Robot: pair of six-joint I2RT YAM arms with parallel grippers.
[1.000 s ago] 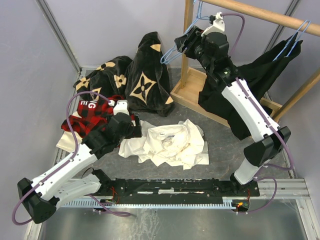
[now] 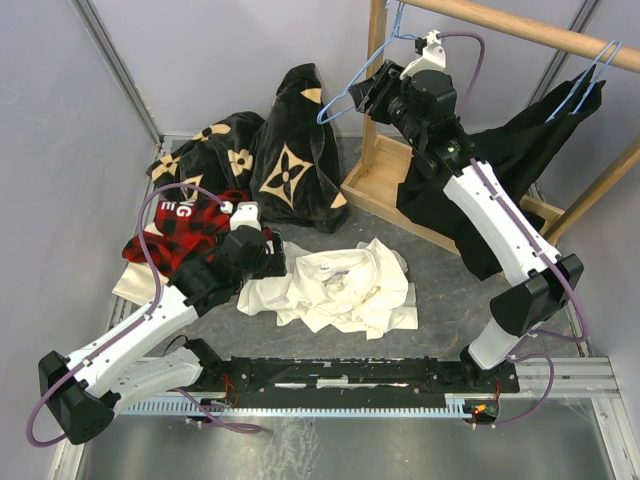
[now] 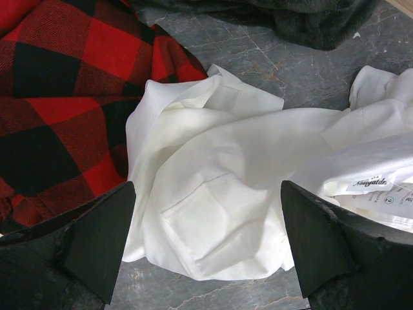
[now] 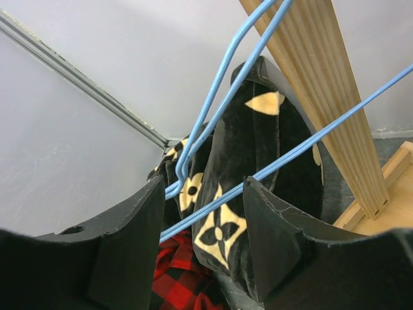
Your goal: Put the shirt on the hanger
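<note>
A white shirt lies crumpled on the grey floor, its label showing in the left wrist view. My left gripper is open above it, nothing held. My right gripper is up at the rail, beside a blue hanger hanging near the left post; in the right wrist view the hanger's wires run between and behind the open fingers of that gripper. I cannot tell whether they touch.
A wooden rack stands at the right, with a black garment on other hangers. Dark patterned fleeces and red plaid cloth are piled at the left. Bare floor lies in front of the rack.
My right gripper has shifted slightly, and the lower end of the blue hanger has swung a little left and toward the front. The left arm is nearly still.
</note>
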